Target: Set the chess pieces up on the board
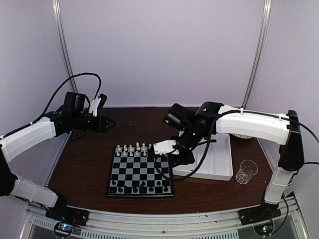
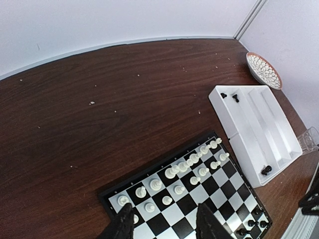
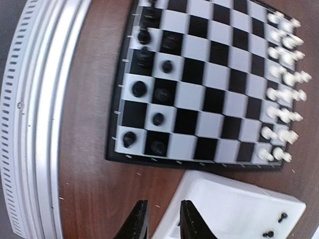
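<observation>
The chessboard (image 1: 137, 169) lies on the dark table, white pieces (image 2: 182, 167) filling the rows along its far edge. Black pieces (image 3: 139, 88) stand along the near edge, in two rows at the right-hand corner. A few more black pieces (image 2: 266, 170) lie in the white tray (image 2: 239, 144) right of the board. My right gripper is partly open above the board's right edge and the tray, with no piece visible between its fingers. Away from the board at the far left, my left gripper is open and empty.
A clear glass (image 1: 246, 172) lies right of the tray. Beyond the tray sits a patterned bowl (image 2: 264, 70), mostly behind the right arm in the top view. Bare table (image 1: 144, 124) stretches behind the board.
</observation>
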